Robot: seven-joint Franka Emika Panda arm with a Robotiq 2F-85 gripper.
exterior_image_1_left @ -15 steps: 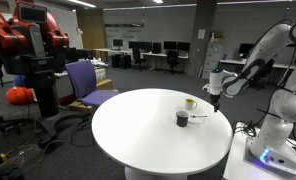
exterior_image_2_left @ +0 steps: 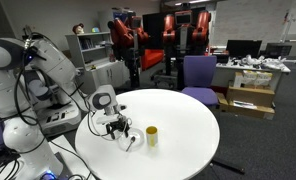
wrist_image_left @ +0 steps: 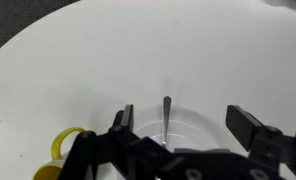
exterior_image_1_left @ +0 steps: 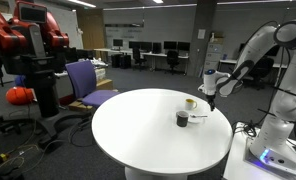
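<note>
My gripper is open above the table, with its two fingers set wide apart and nothing held between them. Below it in the wrist view, a plain metal utensil (wrist_image_left: 167, 112), perhaps a spoon, lies across a pale round plate (wrist_image_left: 200, 128). The yellow-handled mug (wrist_image_left: 54, 160) stands left of the plate, cut by the frame's edge. In exterior view 1, a dark cup (exterior_image_1_left: 182, 118) stands left of the utensil (exterior_image_1_left: 199, 117), while the mug (exterior_image_1_left: 190, 103) is farther back. Exterior view 2 has the gripper (exterior_image_2_left: 116, 130) left of the yellow mug (exterior_image_2_left: 151, 135).
Much of the white oval table (exterior_image_1_left: 138, 130) is bare. A purple chair (exterior_image_2_left: 199, 76) stands against its far side in exterior view 2. Loose cables lie near the robot base (exterior_image_1_left: 276, 150).
In exterior view 1 the arm and gripper have shifted slightly, a little toward the left. The cup, mug and utensil look unmoved.
</note>
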